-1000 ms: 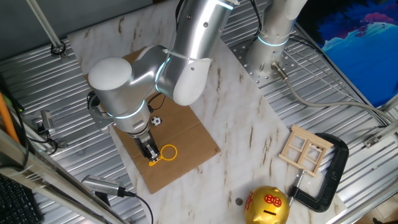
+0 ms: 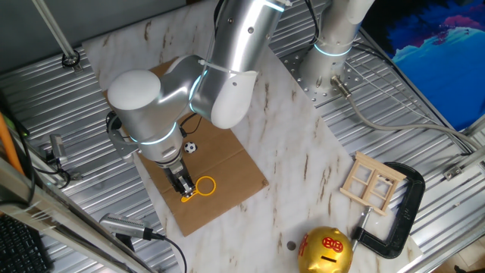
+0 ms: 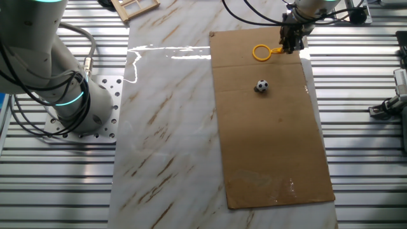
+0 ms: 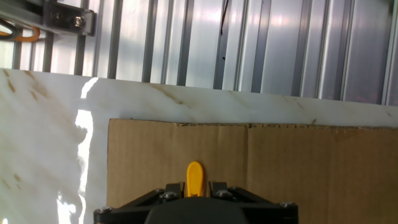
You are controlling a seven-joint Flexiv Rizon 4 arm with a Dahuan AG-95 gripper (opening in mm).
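Note:
A yellow ring with a short handle point(image 2: 205, 186) is at the near part of the brown cardboard sheet point(image 2: 227, 208). In exterior view 2 the ring point(image 3: 261, 53) points left, away from my gripper point(image 3: 292, 49), which is down at its handle. From the wrist, the rounded yellow handle end point(image 4: 195, 177) shows between the dark fingertips of my gripper. They stand close on either side of it; whether both press on it cannot be told. A small black-and-white ball point(image 3: 262, 85) sits on the cardboard, apart from the ring.
Off to the right in exterior view 1 are a gold piggy bank point(image 2: 324, 252), a wooden frame point(image 2: 372, 182) and a black clamp point(image 2: 405, 216). The marble board point(image 2: 303, 159) between them and the cardboard is clear. Black cables point(image 3: 254, 19) hang near the arm.

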